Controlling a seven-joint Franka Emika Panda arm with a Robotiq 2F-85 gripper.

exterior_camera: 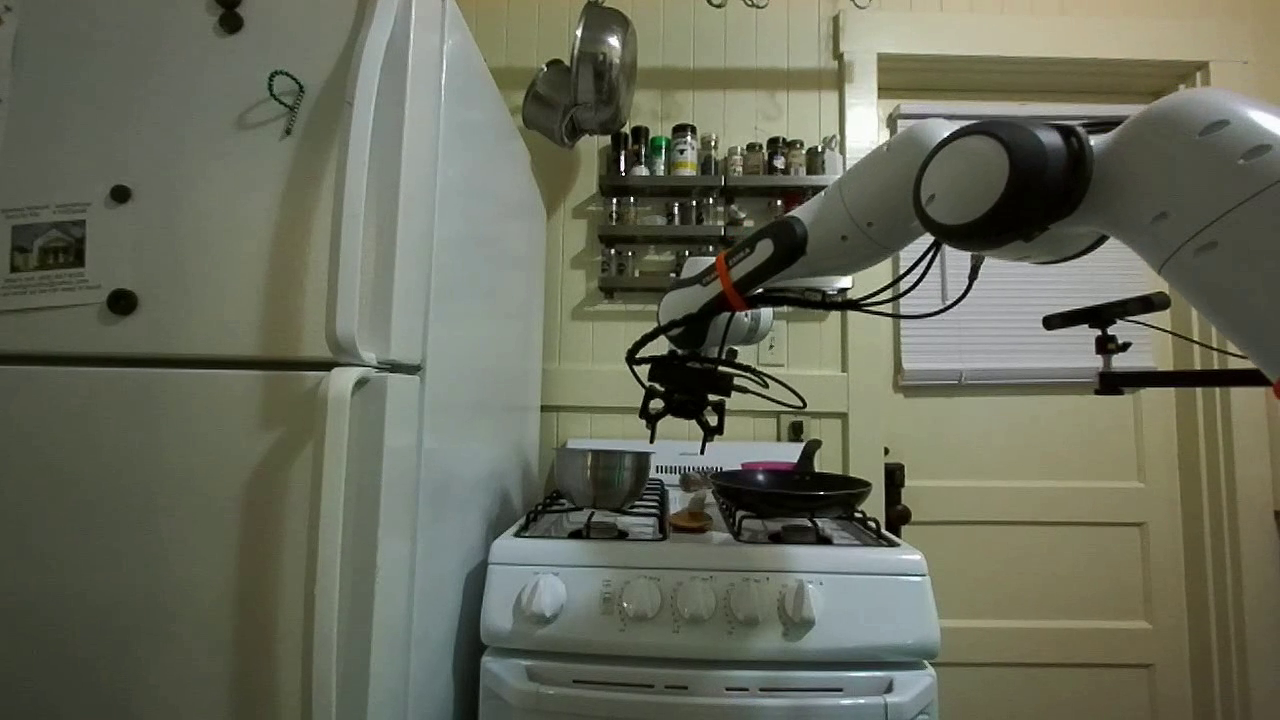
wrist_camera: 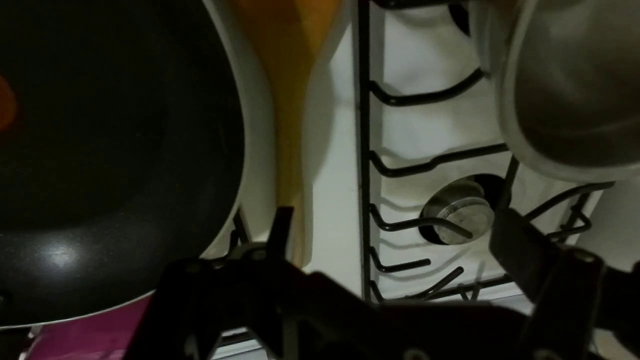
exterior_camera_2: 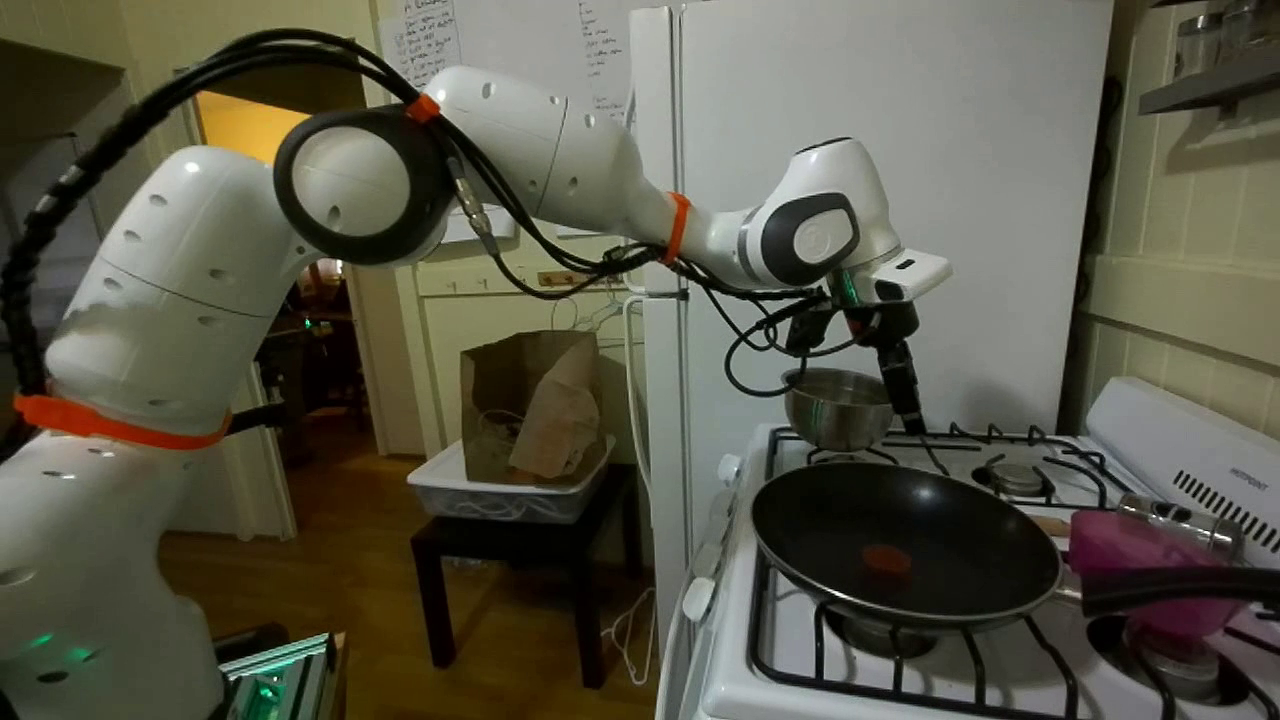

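Over the stove, my gripper [exterior_camera: 679,439] hangs open and empty, above the gap between the metal pot and the frying pan. In the wrist view its two dark fingers [wrist_camera: 280,234] are spread wide, one near a wooden spoon's handle and the other over the burner grate. The wooden spoon [wrist_camera: 289,120] lies on the white strip between the burners. A black frying pan [exterior_camera_2: 912,516] rests on the grate at one side, with a small orange-red spot [exterior_camera_2: 887,559] in it. The steel pot [exterior_camera: 603,478] stands on the opposite grate.
A pink container [exterior_camera_2: 1140,558] sits behind the pan, close to the pan's black handle [exterior_camera_2: 1182,588]. The refrigerator [exterior_camera: 480,300] rises beside the pot. Spice shelves [exterior_camera: 720,186] hang on the back wall. A bare burner [wrist_camera: 462,216] shows beside the pot.
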